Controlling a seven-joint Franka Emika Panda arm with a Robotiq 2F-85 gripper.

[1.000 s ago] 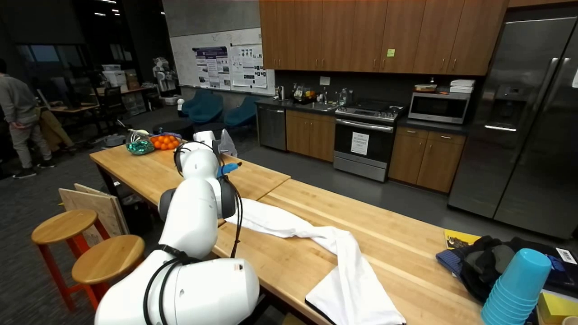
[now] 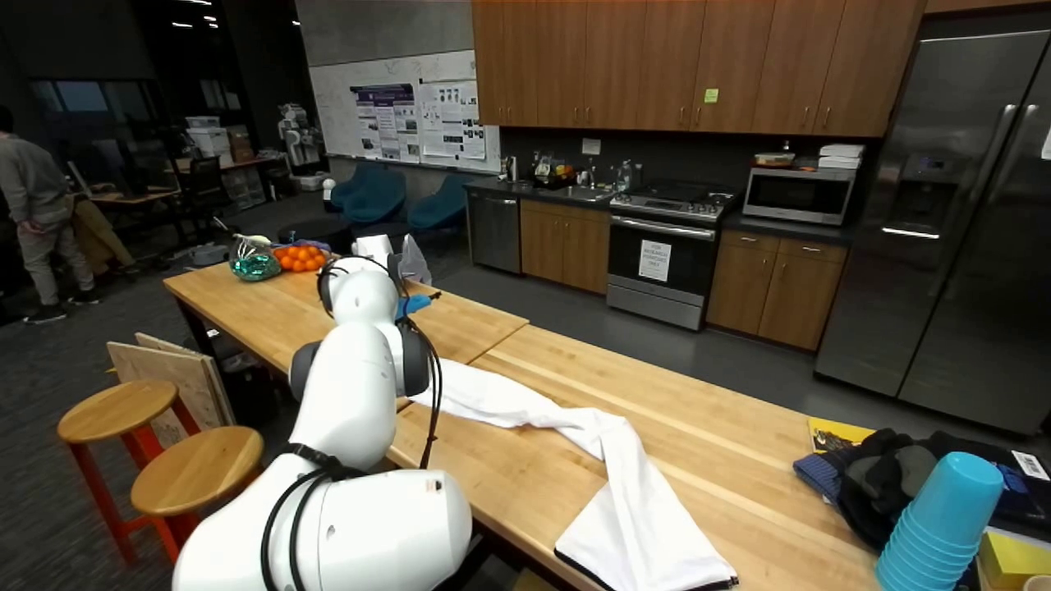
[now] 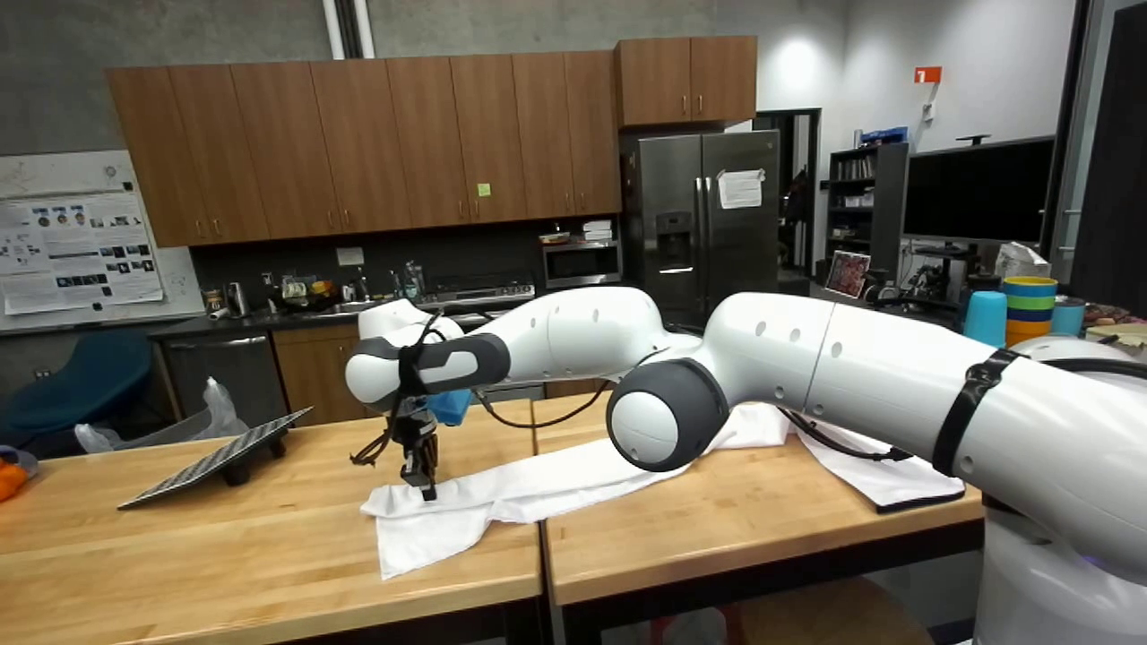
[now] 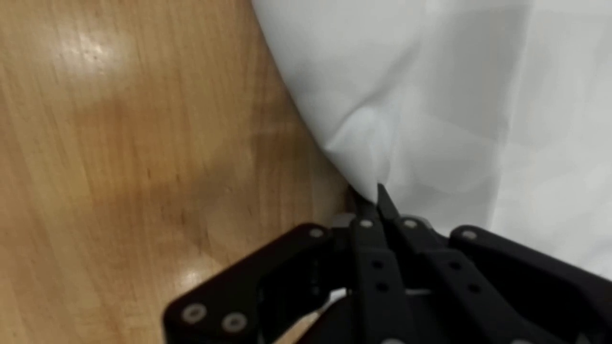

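A long white cloth [image 3: 570, 473] stretches over the wooden table, twisted in its middle. Its wide, dark-edged end [image 2: 645, 540] lies flat near the table's front edge. My gripper [image 3: 426, 494] is low over the far end of the cloth, pointing down. In the wrist view, a folded edge of the white cloth [image 4: 367, 137] narrows to a point right at the tips of my gripper, which is shut on that thin fold. The arm hides the gripper in exterior view 1.
A dark, slanted panel [image 3: 220, 460] stands left of the gripper. Close behind it is a blue item [image 3: 449, 405]. Stacked blue cups [image 2: 936, 522] and dark clothing [image 2: 892, 473] occupy the right end. Bare tabletop [image 3: 237, 548] lies left of the cloth.
The bend in the middle of the white cloth has shifted slightly left, towards the arm, in exterior view 1. The arm looks almost unmoved.
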